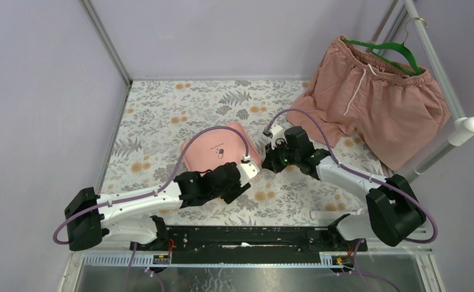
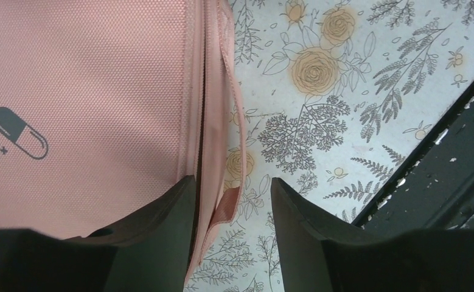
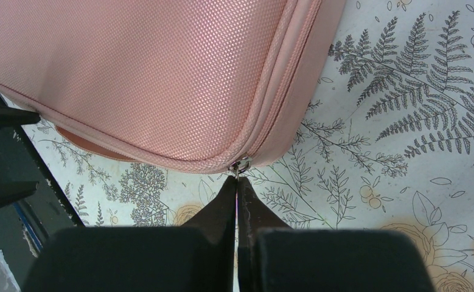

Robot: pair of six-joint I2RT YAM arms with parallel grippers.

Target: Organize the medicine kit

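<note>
A pink zippered medicine kit (image 1: 210, 146) with a pill-capsule print lies closed on the patterned surface, partly under my left arm. In the left wrist view its zipped side (image 2: 213, 121) and a fabric strap run between the fingertips of my open left gripper, poised over that edge. My right gripper is shut at the kit's corner, its tips on the metal zipper pull (image 3: 239, 164); the pull itself is mostly hidden by the fingertips.
Pink shorts (image 1: 380, 103) hang on a green hanger from a white rail at the right. The floral surface (image 1: 161, 103) behind the kit is clear. A dark strip runs along the front edge.
</note>
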